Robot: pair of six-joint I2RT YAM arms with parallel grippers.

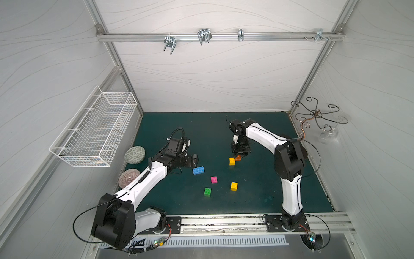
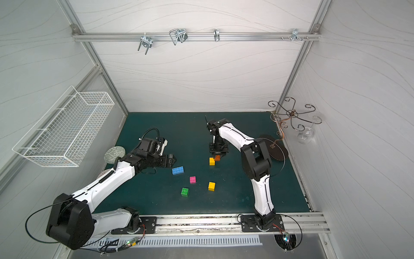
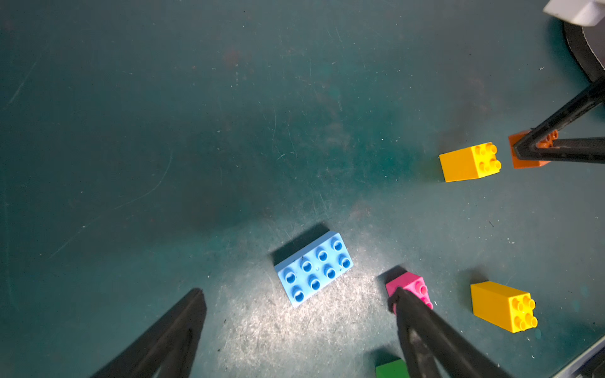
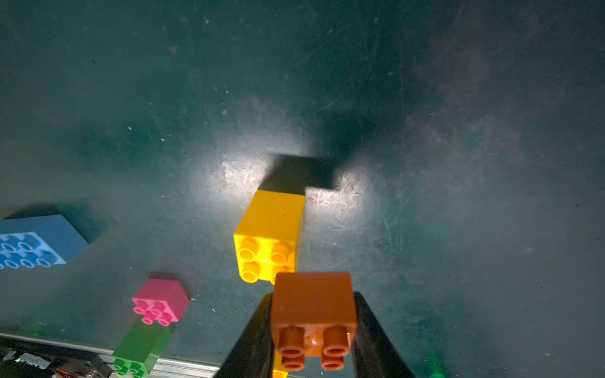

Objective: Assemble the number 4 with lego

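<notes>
My right gripper is shut on an orange brick (image 4: pixel 313 299), its studs facing the camera, held above the table beside a yellow brick (image 4: pixel 269 230). My left gripper has its fingers apart, empty, over the table with a light blue brick (image 3: pixel 313 267) lying below the gap. A pink brick (image 1: pixel 214 179), a green brick (image 1: pixel 207 192) and a second yellow brick (image 1: pixel 233 186) stand apart from one another nearer the front. In the left wrist view, one left finger partly covers the pink and green bricks.
On the left wall hangs a white wire basket (image 1: pixel 100 129). Two bowls, one grey (image 1: pixel 134 155) and one pinkish (image 1: pixel 129 178), sit at the left edge. A metal scroll stand (image 1: pixel 317 114) rises at the back right. The table's rear middle is bare.
</notes>
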